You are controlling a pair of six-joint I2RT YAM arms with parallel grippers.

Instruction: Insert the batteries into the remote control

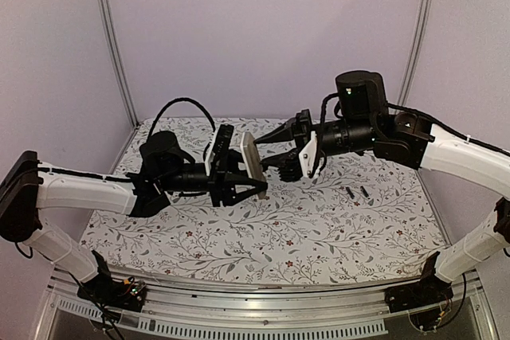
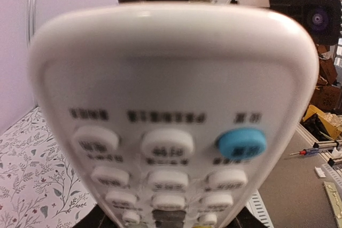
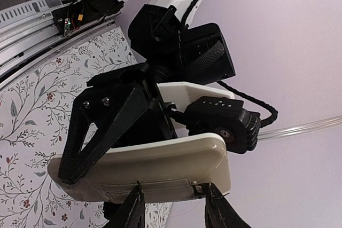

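Note:
The white remote control [image 1: 253, 155] is held up off the table, tilted on edge, with my left gripper [image 1: 245, 170] shut on it. Its button face [image 2: 165, 89] fills the left wrist view. In the right wrist view its back [image 3: 160, 159] is visible, with the battery cover outline [image 3: 152, 186] along the lower part. Against that back, by the cover, stand the two tips of my right gripper, a gap between them; whether they pinch the cover is unclear. Two small dark batteries [image 1: 350, 193] [image 1: 365, 192] lie side by side on the table at right.
Bare floral cloth [image 1: 263, 236] covers the table in front of and below both arms. Pale walls [image 1: 255, 45] enclose the back and sides, and a metal rail [image 1: 239, 308] runs along the front edge.

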